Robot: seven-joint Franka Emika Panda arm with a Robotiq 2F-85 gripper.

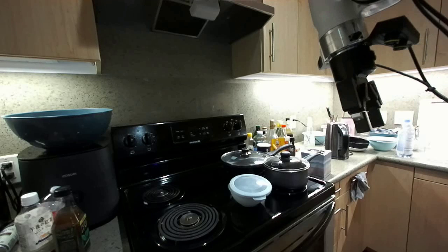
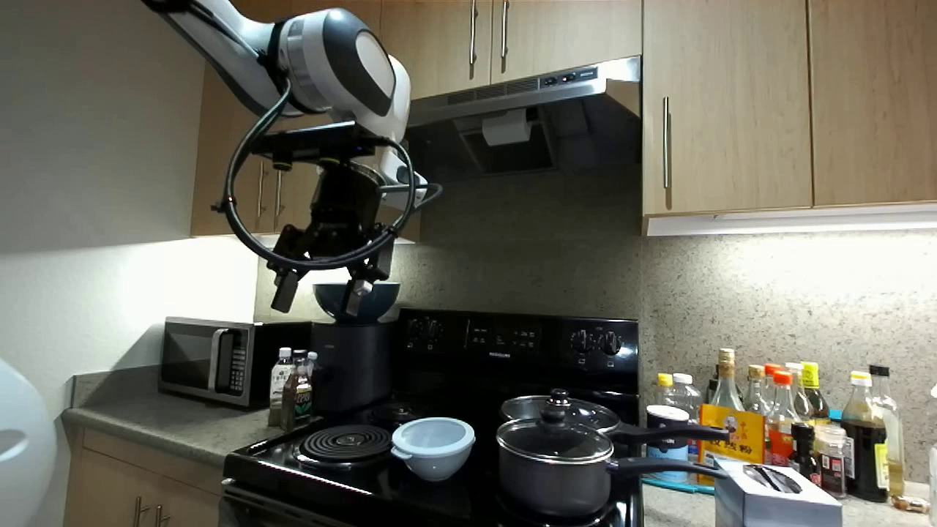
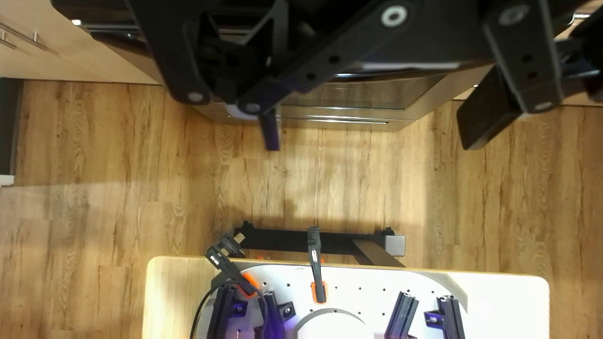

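Observation:
My gripper point(image 2: 318, 297) hangs open in the air, well above counter height, with nothing between its fingers. In the wrist view the two fingers point(image 3: 270, 131) stand wide apart over the wood floor. On the stove sits a light blue lidded bowl point(image 1: 250, 191), toward the front edge. Beside it a dark saucepan point(image 1: 287, 174) with a glass lid rests on the front right burner. Behind that is a pan point(image 1: 244, 157) with its own glass lid. The front left coil burner point(image 1: 189, 219) is bare.
A large blue bowl point(image 1: 58, 126) tops the black air fryer point(image 1: 69, 180). Bottles point(image 1: 33, 218) stand left of the stove, and several sauce bottles point(image 2: 782, 413) to its right. A grey box point(image 2: 773, 496) lies by the pot handles. The range hood point(image 2: 527, 114) overhangs the stove.

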